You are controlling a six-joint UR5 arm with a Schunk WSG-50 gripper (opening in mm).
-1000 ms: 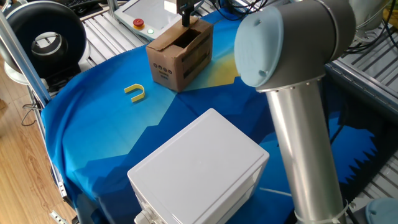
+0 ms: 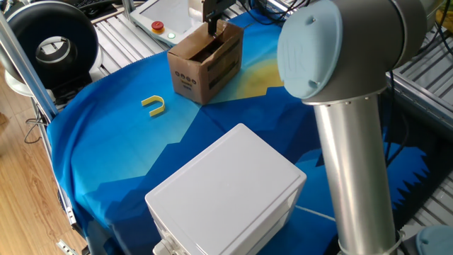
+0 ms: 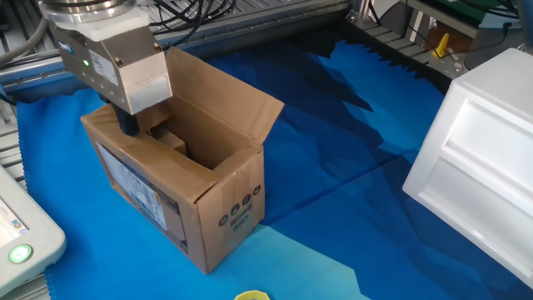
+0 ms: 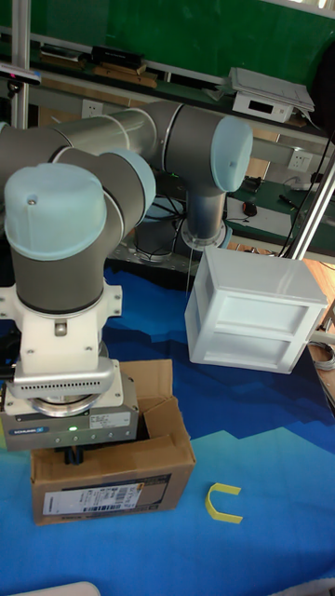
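Note:
A brown cardboard box (image 3: 227, 210) stands on the blue cloth, its top partly open. In exterior view 2 one flap (image 3: 225, 96) rises on the far side, and some cardboard shows inside the opening. My gripper (image 3: 127, 123) points down at the box's top, its dark fingers at or just above the near-side flap. From exterior view 1 the gripper (image 2: 211, 27) appears over the far part of the box top. Exterior view 3 shows the gripper (image 4: 73, 456) in plain sight above the box's front. Whether the fingers are apart or hold the flap's edge cannot be made out.
A white drawer unit (image 2: 226, 188) stands on the cloth, well apart from the box. Beside the box lies a yellow U-shaped strip (image 2: 153, 105). A control panel with a red button (image 2: 157, 26) sits beside the box. Open cloth (image 4: 247, 457) surrounds the strip.
The arm's elbow has shifted to the right in exterior view 1. The box's opening looked wider about a second ago and is narrower now. Drawer unit and yellow strip have stayed put.

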